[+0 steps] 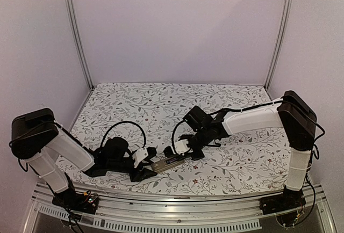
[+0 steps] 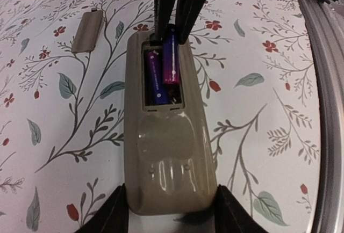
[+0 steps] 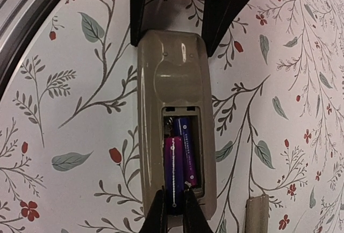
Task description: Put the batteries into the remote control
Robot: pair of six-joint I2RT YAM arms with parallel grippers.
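The beige remote [image 2: 169, 147] lies back-up with its battery bay open. My left gripper is shut on its lower end. One blue-purple battery [image 2: 157, 77] sits in the bay. A second purple-pink battery [image 3: 173, 168] lies over the bay beside it, raised at the end held in my right gripper, which is shut on it at the far end of the remote from my left gripper. The loose battery cover lies on the table apart from the remote, also partly seen in the right wrist view.
The table's metal front rail [image 1: 177, 201] runs close to the remote and both grippers. The back of the patterned table [image 1: 161, 96] is clear.
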